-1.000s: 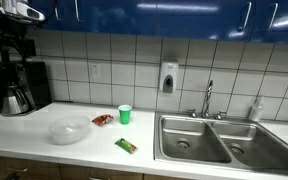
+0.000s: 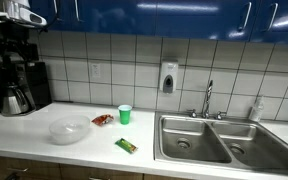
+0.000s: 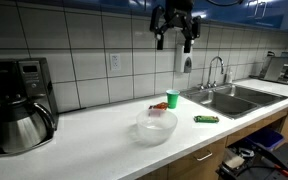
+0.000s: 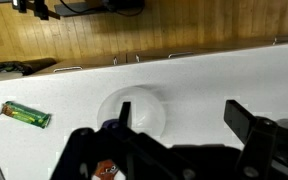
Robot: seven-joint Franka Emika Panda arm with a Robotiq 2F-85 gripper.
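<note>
My gripper [image 3: 174, 43] hangs high above the counter, its two fingers set wide apart with nothing between them. From the wrist camera the open gripper looks down on the counter, its left finger overlapping a clear round bowl [image 4: 152, 97]. That bowl [image 2: 70, 129] rests on the white counter, left of a green cup [image 2: 125, 114]. A red packet [image 2: 103, 119] lies between bowl and cup. Nearer the front edge is a green packet [image 2: 126, 145], also a green wrapper [image 4: 25, 114] at the left of the wrist view.
A coffee maker [image 3: 25, 105] with a steel carafe stands at the counter's left end. The double sink [image 2: 209, 140] and faucet [image 2: 207, 98] are to the right. Bare counter [image 3: 94, 135] lies between coffee maker and bowl. Blue cabinets [image 2: 184, 20] hang overhead.
The arm and gripper at the upper left have shifted very slightly. The bowl, cup and packets stay where they were.
</note>
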